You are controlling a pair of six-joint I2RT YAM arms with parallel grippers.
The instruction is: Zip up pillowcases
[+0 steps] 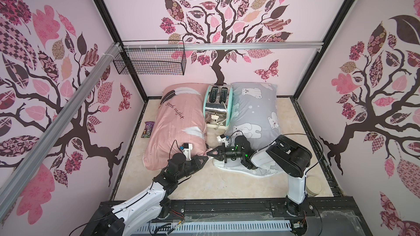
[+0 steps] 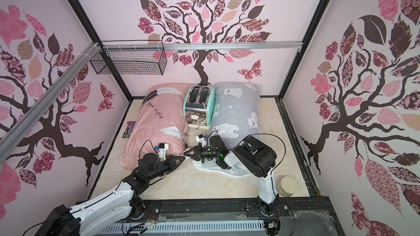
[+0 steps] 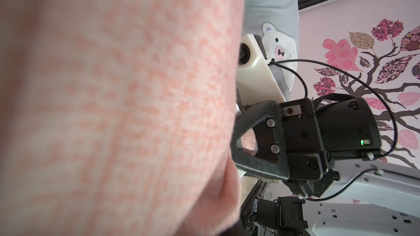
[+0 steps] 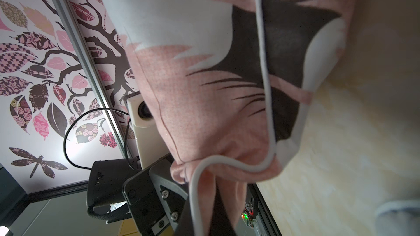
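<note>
The pink pillowcase (image 1: 175,122) lies left of the toaster, the grey bear-print pillowcase (image 1: 256,109) right of it. My left gripper (image 1: 201,160) and my right gripper (image 1: 211,153) meet at the near right corner of the pink one. In the right wrist view pink fabric (image 4: 210,104) with a white cord-like strip (image 4: 266,104) gathers at my right gripper, which looks shut on it. Pink cloth fills much of the left wrist view and hides my left gripper's own fingertips; whether it is open or shut is unclear.
A toaster (image 1: 216,109) stands between the pillows. A snack bag (image 1: 147,129) lies at the left, a round container (image 2: 286,187) at the front right. A wire basket (image 1: 149,61) hangs at the back left. Bare floor shows in front.
</note>
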